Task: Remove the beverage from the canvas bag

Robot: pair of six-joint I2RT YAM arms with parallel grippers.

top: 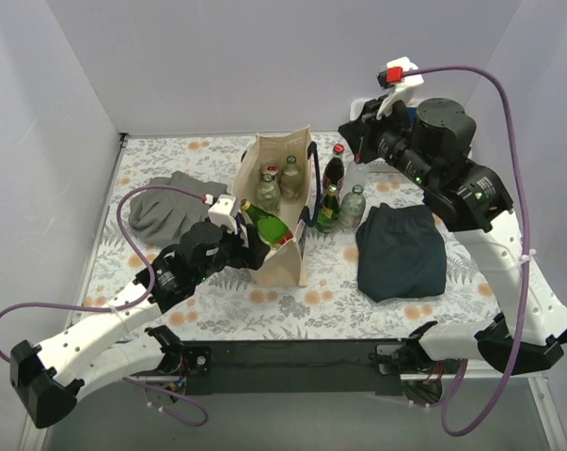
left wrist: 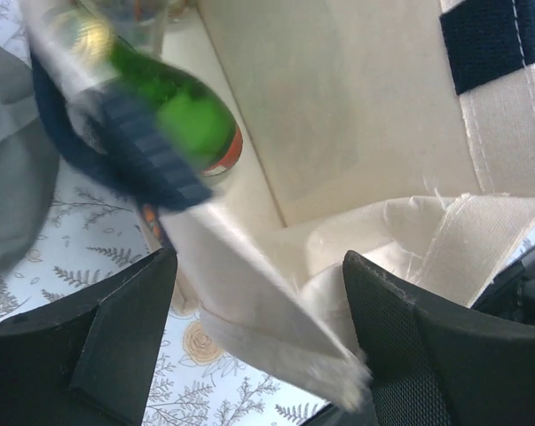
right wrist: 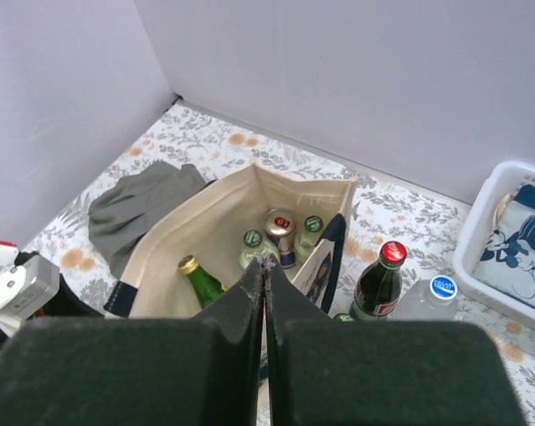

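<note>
In the top view, the cream canvas bag point(top: 282, 271) stands open at the middle of the table. A green bottle point(top: 268, 225) lies tilted inside, near the bag's front left, its gold cap point(right wrist: 188, 264) toward the left wall. My left gripper is at the front left rim, fingers apart, with the bag's edge point(left wrist: 249, 266) passing between them. Clear of the bag, up to its right, my right gripper is shut with nothing between its fingers. Clear glass bottles point(top: 291, 177) and a can point(right wrist: 279, 222) stand farther back in the bag.
Right of the bag stand a dark red-capped bottle point(top: 334, 169), a green bottle point(top: 328, 209) and clear bottles point(top: 353, 207). A white basket point(right wrist: 507, 300) is at the back right. Dark cloth point(top: 401, 252) and grey cloth point(top: 173, 209) lie either side.
</note>
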